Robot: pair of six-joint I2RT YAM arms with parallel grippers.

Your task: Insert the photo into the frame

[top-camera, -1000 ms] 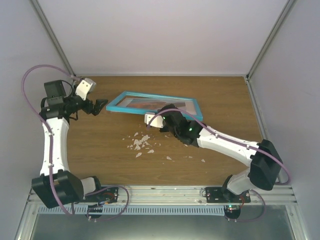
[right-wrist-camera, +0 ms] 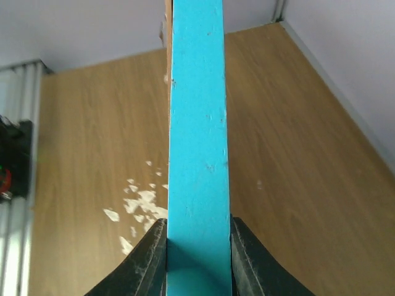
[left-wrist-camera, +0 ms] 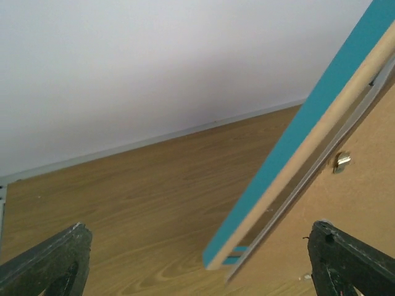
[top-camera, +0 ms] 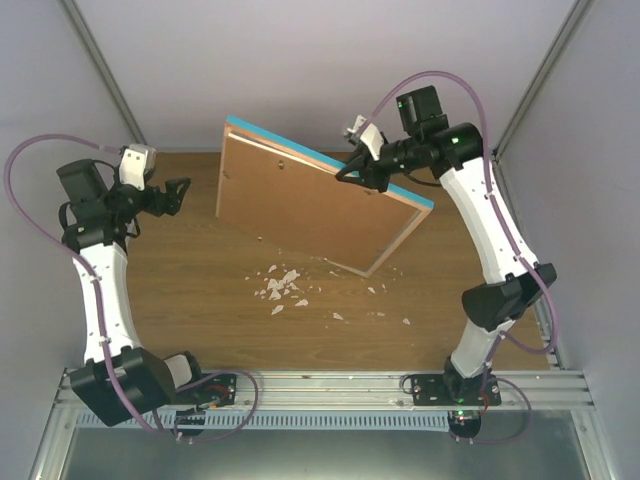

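Note:
My right gripper (top-camera: 362,172) is shut on the blue frame (right-wrist-camera: 197,123) by its long edge, holding it raised and tilted with the brown backboard (top-camera: 310,210) toward the top camera. In the left wrist view the frame's blue side (left-wrist-camera: 296,135) runs diagonally, with a metal clip (left-wrist-camera: 341,161) on the backboard. My left gripper (top-camera: 165,195) stands open at the left, apart from the frame, nothing between its fingers. I cannot make out the photo.
Several white scraps (top-camera: 283,283) lie scattered on the wooden tabletop (top-camera: 180,300) below the frame. Walls enclose the table at the back and sides. The left and front table areas are otherwise clear.
My right arm has risen and moved right, turning the frame from blue face up to backboard showing. My left gripper has drawn slightly left.

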